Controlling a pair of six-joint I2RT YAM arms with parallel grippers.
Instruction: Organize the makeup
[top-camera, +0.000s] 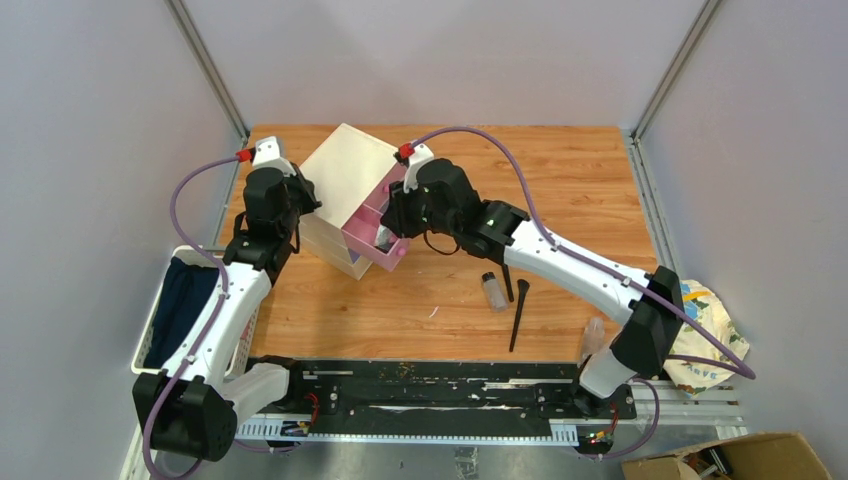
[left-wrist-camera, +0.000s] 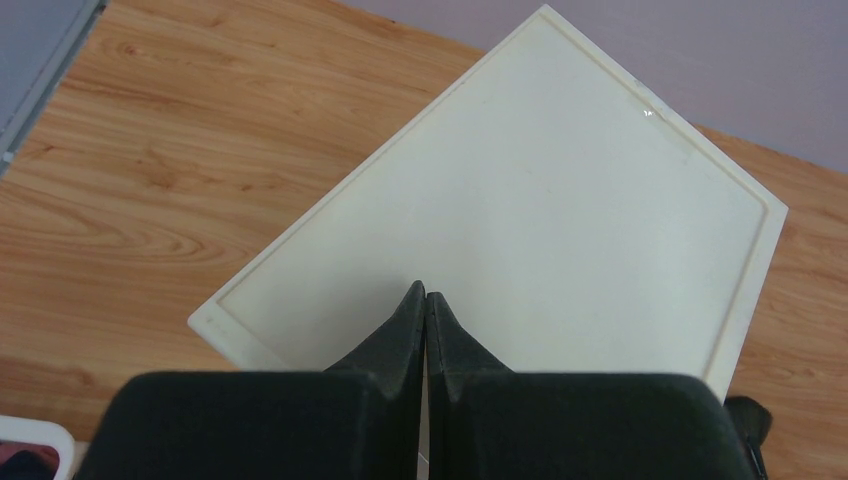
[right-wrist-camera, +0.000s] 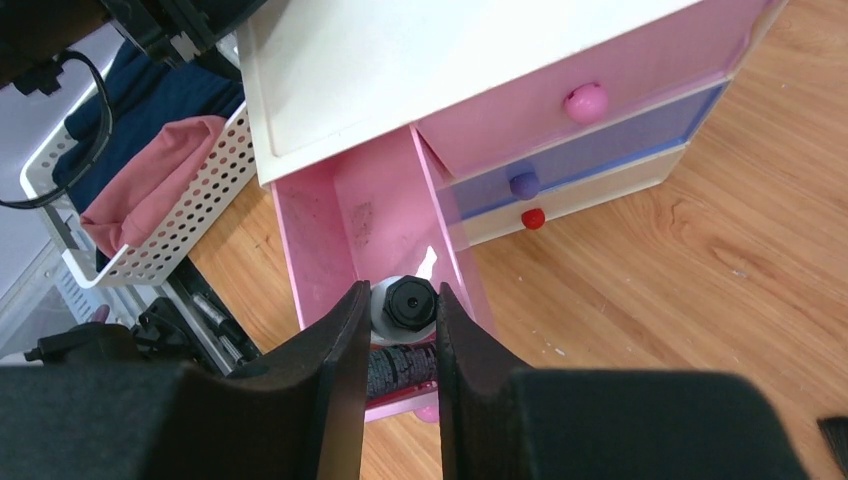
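The white-topped cabinet (top-camera: 345, 175) stands at the table's back left, its pink drawer (right-wrist-camera: 382, 215) pulled out. My right gripper is over the outer end of that drawer. Its fingers (right-wrist-camera: 345, 340) press both sides of a small white bottle with a black cap (right-wrist-camera: 410, 303), seen end-on. A dark cylindrical item (right-wrist-camera: 400, 368) lies below it in the drawer. My left gripper is shut above the cabinet's left part, nothing visible between its fingertips. A clear bottle (top-camera: 494, 291) and a dark brush (top-camera: 519, 312) lie on the table.
A dark stick (top-camera: 507, 283) lies beside the clear bottle, partly under the right arm. A white basket with cloth (top-camera: 185, 310) stands at the left edge. A patterned cloth bag (top-camera: 715, 330) sits on the right. The table's back right is clear.
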